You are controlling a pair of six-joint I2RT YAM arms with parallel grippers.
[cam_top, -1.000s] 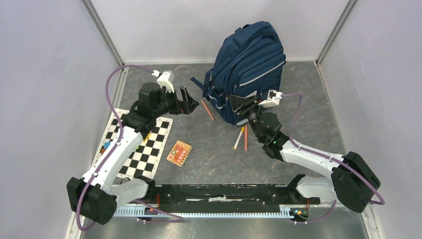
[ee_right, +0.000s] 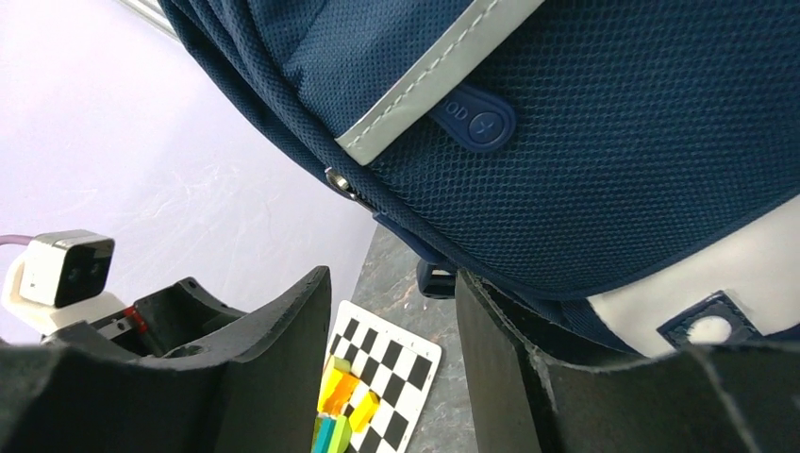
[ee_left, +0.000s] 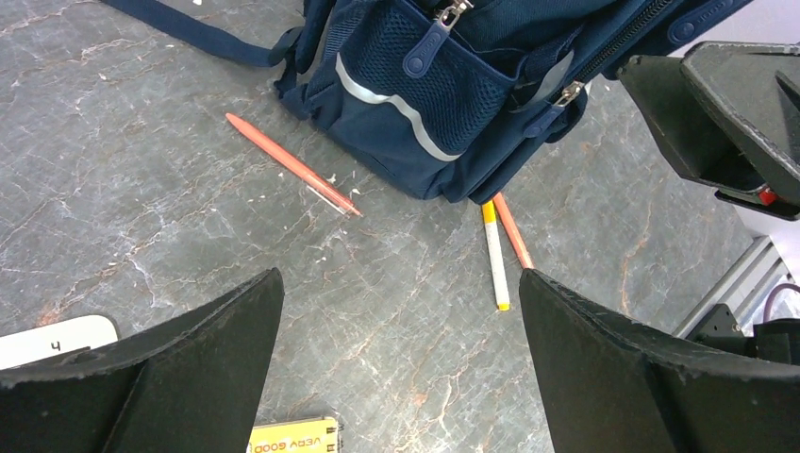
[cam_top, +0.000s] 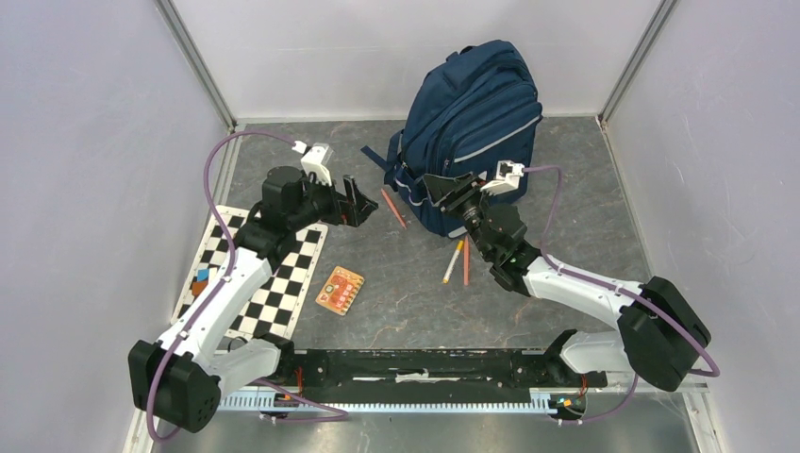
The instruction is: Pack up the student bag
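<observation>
The navy backpack [cam_top: 483,132] leans against the back wall, its mesh side pocket [ee_left: 429,80] facing the left wrist camera. In front of its left side is my right gripper [cam_top: 438,192]. Its fingers stand partly apart, and a zipper pull [ee_right: 408,236] on the bag's edge appears just beyond the gap; contact cannot be told. My left gripper [cam_top: 357,202] hovers left of the bag, open and empty. Nearby on the floor lie an orange pencil [ee_left: 288,162], a white-and-yellow marker [ee_left: 495,260] and a second orange pencil [cam_top: 466,262]. An orange notebook [cam_top: 340,290] rests nearer the front.
A black-and-white checkered board [cam_top: 302,267] lies under the left arm, with colored blocks [ee_right: 340,389] on it. Walls close in the left, right and back. Bare grey floor [cam_top: 396,302] spreads across the front middle.
My right gripper has shifted slightly left along the bag's front. The left gripper moved a little down and toward the front. The bag and the loose items have stayed put.
</observation>
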